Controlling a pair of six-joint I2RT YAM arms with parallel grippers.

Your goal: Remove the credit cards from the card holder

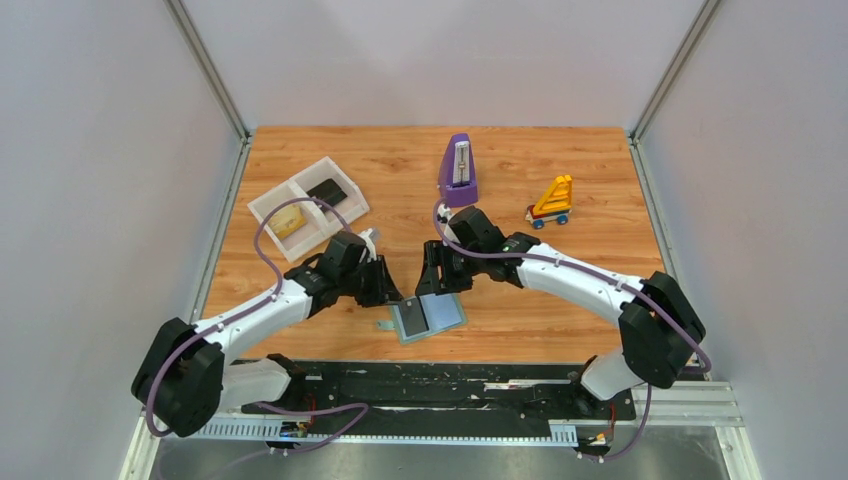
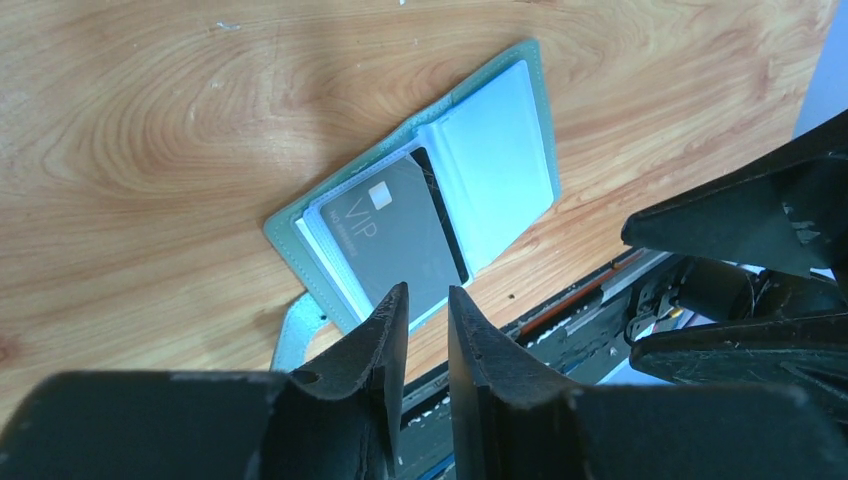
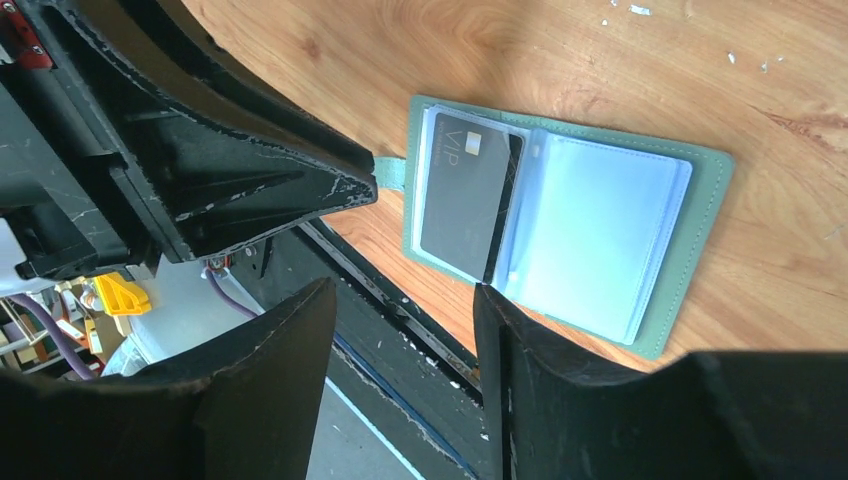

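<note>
The card holder (image 1: 443, 312) lies unfolded on the table, with a green border, a strap on its left and clear sleeves. A dark grey VIP card (image 2: 385, 237) sits in its left-hand sleeve; the right-hand sleeve (image 3: 600, 225) appears pale and without a visible card. My left gripper is open by a narrow gap, empty, near the holder's left back corner. Wider open and also empty, my right gripper hovers over the holder's back edge. In the left wrist view the right gripper's fingers (image 2: 720, 225) reach in from the right.
At the back left stands a white divided tray (image 1: 356, 208) with a yellow item (image 1: 287, 221) and a black item (image 1: 327, 192). Behind the holder are a purple metronome (image 1: 458, 175) and, to its right, a yellow toy crane (image 1: 553, 200). Table around the holder's right is bare.
</note>
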